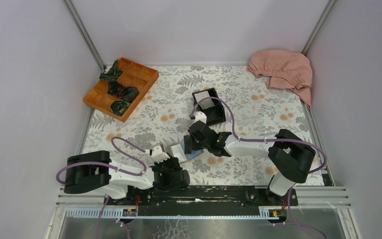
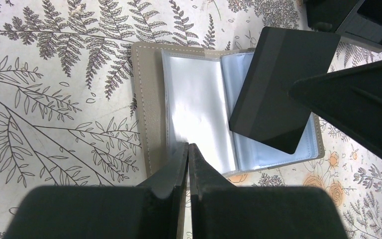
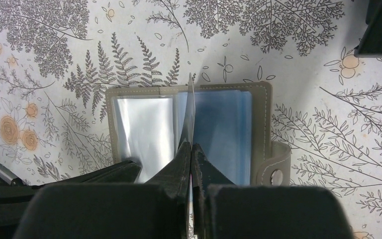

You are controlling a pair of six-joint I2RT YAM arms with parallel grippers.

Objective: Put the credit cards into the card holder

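The card holder [image 1: 178, 153] lies open on the table, a white pocket [image 2: 199, 99] on one side and a blue pocket [image 3: 224, 129] on the other. Over it, my right gripper is shut on a thin card, seen edge-on [image 3: 188, 112] in the right wrist view. From the left wrist view the same card [image 2: 283, 84] shows its dark face, tilted above the blue pocket. My left gripper has its tips almost together by the white pocket's lower part; whether a sliver of gap or some of the holder lies between them is unclear.
A black box [image 1: 214, 115] with a white piece in it stands behind the right gripper. The wooden tray [image 1: 144, 74] with dark bundles sits at the back left, a pink cloth [image 1: 281, 72] at the back right. Patterned table [image 1: 258, 109] on the right is free.
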